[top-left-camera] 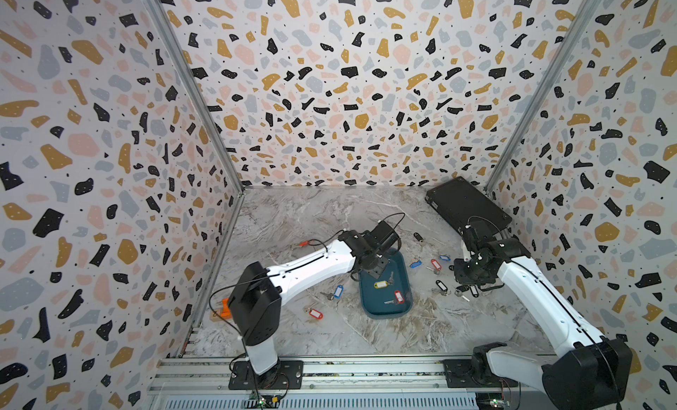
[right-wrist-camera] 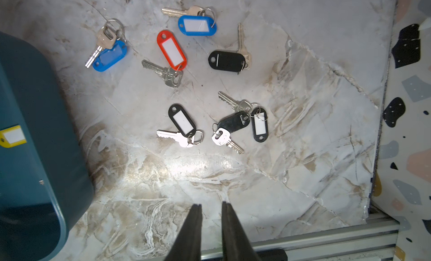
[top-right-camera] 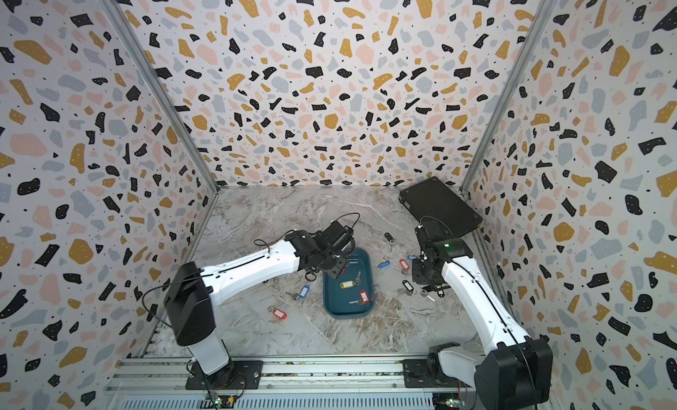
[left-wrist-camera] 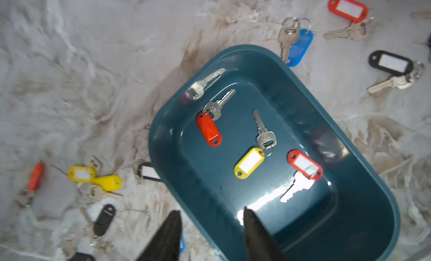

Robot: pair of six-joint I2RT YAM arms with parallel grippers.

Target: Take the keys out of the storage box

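Note:
The teal storage box (left-wrist-camera: 278, 220) holds three tagged keys: a red tag (left-wrist-camera: 208, 128) by the far end, a yellow tag (left-wrist-camera: 249, 163) in the middle, a red-and-white tag (left-wrist-camera: 305, 164) near it. My left gripper is over the box, its fingers apart with nothing seen between them. My right gripper is above the tabletop right of the box, over loose black-tagged keys (right-wrist-camera: 181, 119), its fingers a little apart and empty.
Many tagged keys lie on the marble table (right-wrist-camera: 305, 180) on both sides of the box. A dark flat case (top-left-camera: 465, 198) rests at the back right. The back left of the table is fairly clear.

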